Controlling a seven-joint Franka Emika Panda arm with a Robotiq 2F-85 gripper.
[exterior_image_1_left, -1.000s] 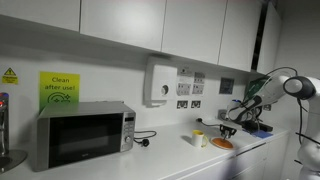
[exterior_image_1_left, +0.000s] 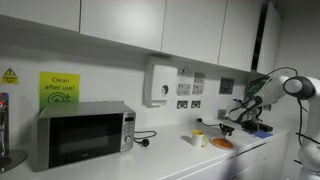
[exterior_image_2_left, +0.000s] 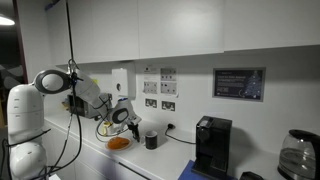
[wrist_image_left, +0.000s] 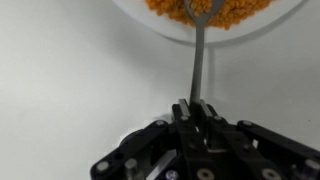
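Observation:
In the wrist view, my gripper is shut on the handle of a metal spoon (wrist_image_left: 198, 65). The spoon reaches forward from the fingers, and its far end is over the orange, grainy food (wrist_image_left: 236, 10) on a white plate (wrist_image_left: 262, 32). Whether the spoon touches the food cannot be told. From outside, the food shows as an orange patch (exterior_image_2_left: 118, 143) on the counter, with my gripper (exterior_image_1_left: 228, 129) close above and beside it. The spoon is too small to make out there.
A white and yellow mug (exterior_image_1_left: 197, 138) stands near the plate. A dark mug (exterior_image_2_left: 151, 140), a black coffee machine (exterior_image_2_left: 212, 145) and a kettle (exterior_image_2_left: 298, 155) are along the counter. The microwave (exterior_image_1_left: 85, 135) sits farther off, with clear counter before the mugs.

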